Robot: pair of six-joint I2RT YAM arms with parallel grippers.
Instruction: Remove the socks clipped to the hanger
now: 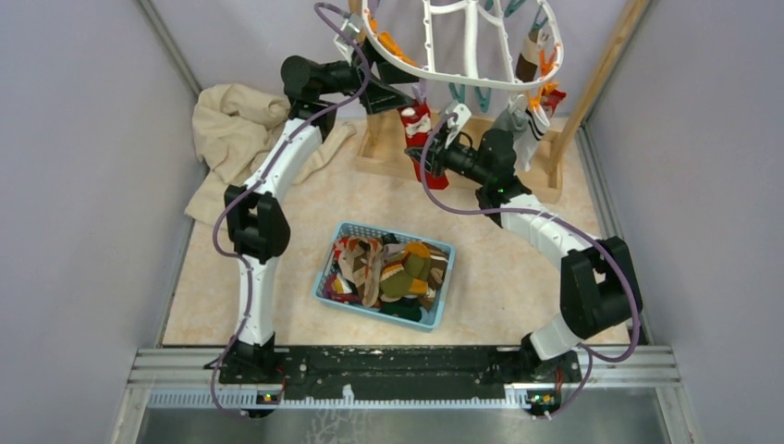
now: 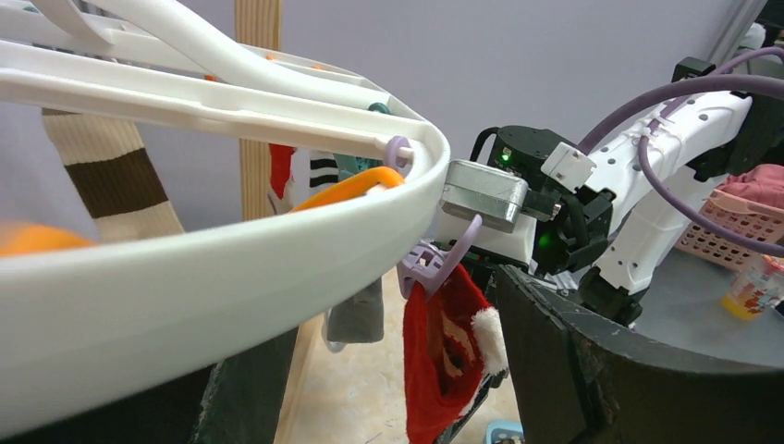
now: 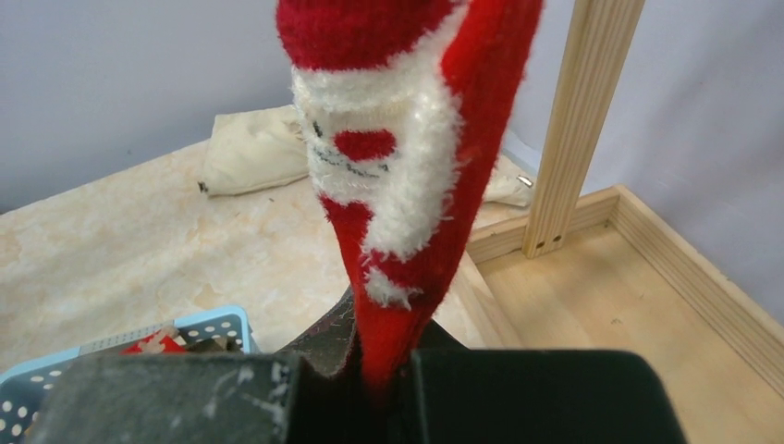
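A red Santa sock (image 1: 417, 129) hangs from the white hanger (image 1: 462, 78) by a purple clip (image 2: 426, 263). My right gripper is shut on the lower part of this sock, its fabric running up from between the fingers. At the hanger's left rim, my left gripper (image 1: 403, 88) stands part open. In the left wrist view its fingers (image 2: 555, 356) are spread to either side of the purple clip and the sock's top. Whether they touch the clip, I cannot tell. A grey striped sock (image 1: 530, 129) also hangs on the right side.
A blue basket (image 1: 442, 301) full of socks stands on the table below. Orange clips (image 1: 386, 39) hang close to my left gripper. A wooden frame (image 1: 606, 65) supports the hanger; beige cloth (image 1: 231, 139) lies at left.
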